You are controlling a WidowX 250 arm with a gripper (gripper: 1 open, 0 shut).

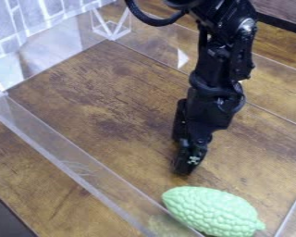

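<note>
A black robot gripper point(188, 153) hangs low over the wooden floor of a clear-walled enclosure, right of the middle. Whether its fingers are open or shut is hard to make out from this side. A pale green bumpy object point(213, 211), shaped like a bitter melon, lies at the bottom right, just below the fingertips and apart from them.
Clear plastic walls point(77, 162) edge the wooden floor point(95, 97) on the left, back and near side. A white tiled or curtained surface point(27, 28) lies beyond the back left. The left and middle of the floor are clear.
</note>
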